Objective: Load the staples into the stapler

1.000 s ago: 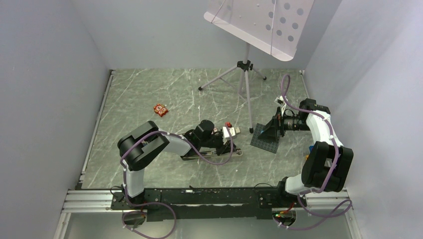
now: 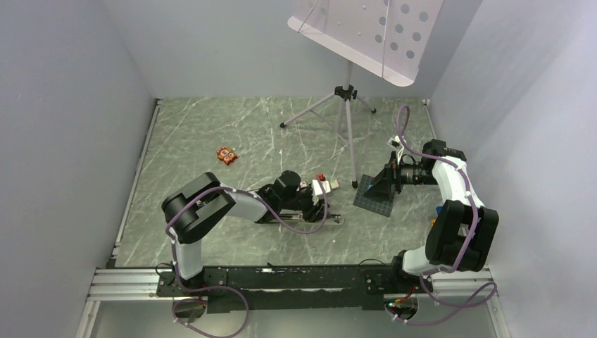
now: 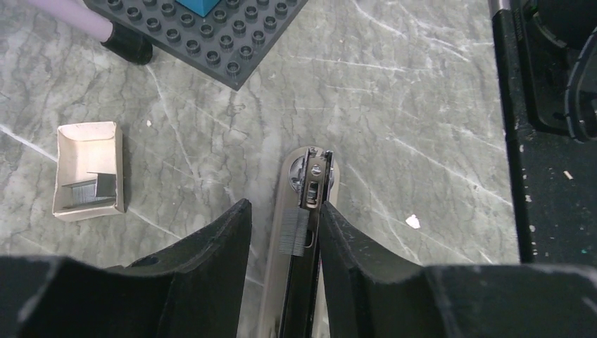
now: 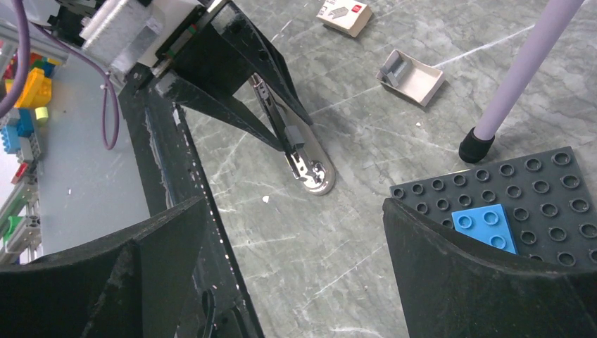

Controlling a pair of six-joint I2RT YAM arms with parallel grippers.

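The open stapler [image 3: 301,282] lies on the table under my left gripper. A strip of staples [image 3: 293,231] rests along its magazine channel, partly beside the metal front end. My left gripper's fingertips are parted on either side of that strip, part open. A small open staple box [image 3: 89,144] with more staples inside lies apart from the stapler. In the right wrist view my right gripper is open, empty, over the area by the dark brick plate [image 4: 542,222].
A blue brick [image 4: 484,229] sits on the plate. A stand leg [image 4: 514,77] reaches down beside it. Another box [image 4: 344,14] lies farther off, and a red patterned object [image 2: 226,155] is at the back left. Bare table surrounds the stapler's front end.
In the top view my left arm has shifted very slightly near its elbow, with the gripper still at the stapler. My right arm has not moved.
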